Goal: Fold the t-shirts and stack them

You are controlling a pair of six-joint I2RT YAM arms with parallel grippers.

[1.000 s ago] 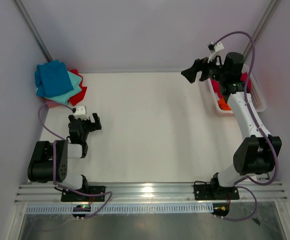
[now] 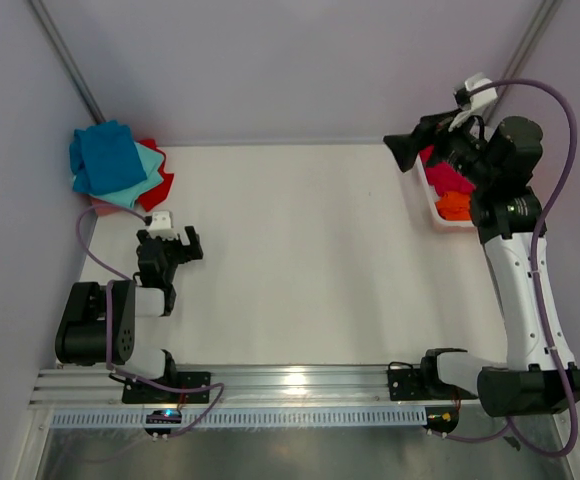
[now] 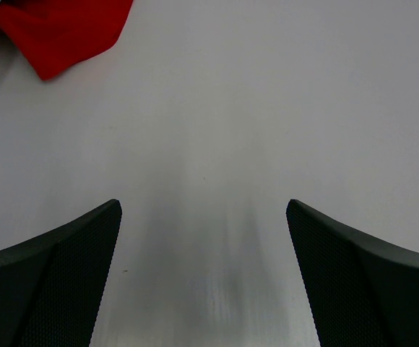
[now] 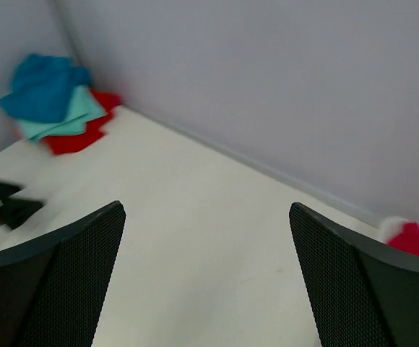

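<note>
A pile of T-shirts lies at the back left: blue [image 2: 108,155] on top, teal [image 4: 58,126] and red [image 3: 72,29] beneath. A white basket [image 2: 440,220] at the back right holds pink [image 2: 440,175] and orange [image 2: 454,206] cloth, partly hidden by my right arm. My left gripper [image 2: 180,245] stands open over the table just in front of the pile, nothing between its fingers. My right gripper [image 2: 422,140] is raised near the basket, open and empty; its wrist view is blurred.
The white table [image 2: 290,260] is clear through the middle. Walls bound the back and both sides.
My right arm has shifted rightward and toward the front, and its gripper has turned. The left arm and the pile at the left have not visibly moved.
</note>
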